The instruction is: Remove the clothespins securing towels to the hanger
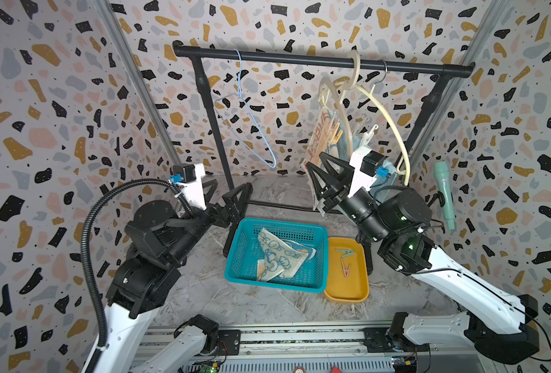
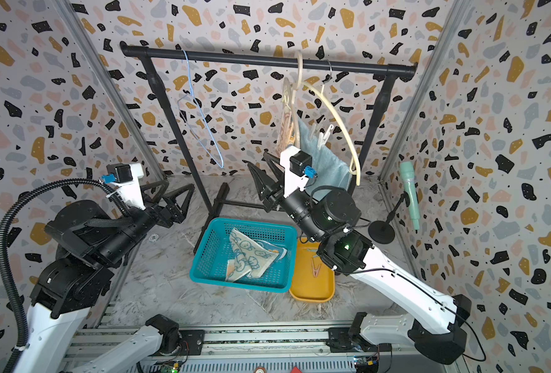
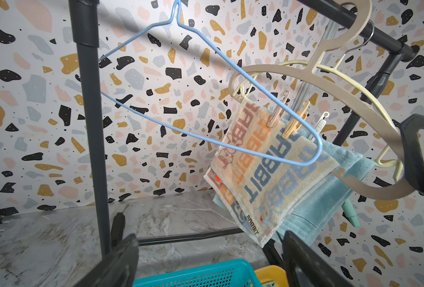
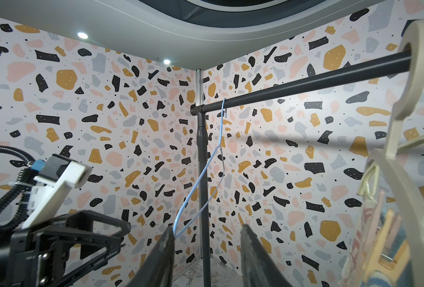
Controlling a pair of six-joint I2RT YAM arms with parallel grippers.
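Observation:
In the left wrist view a RABBIT-print towel (image 3: 264, 177) and a blue towel (image 3: 307, 222) hang by the beige hanger (image 3: 383, 192) and the cream hanger behind it. Pinkish-brown (image 3: 276, 114), peach (image 3: 296, 122) and white (image 3: 321, 123) clothespins stand along their upper edges. Left of the towels, my right gripper (image 1: 319, 161) is open and empty; in the right wrist view the beige hanger (image 4: 403, 201) and a peach clothespin (image 4: 381, 244) are to its right. My left gripper (image 1: 227, 187), also open and empty, is farther left, near the rack's left post.
An empty blue hanger (image 1: 257, 133) hangs between the arms on the dark rack bar (image 1: 294, 58). Below stand a teal basket (image 1: 275, 285) with cloths inside and an orange tray (image 1: 346, 291) with clothespins. A green microphone (image 1: 444, 192) stands at right.

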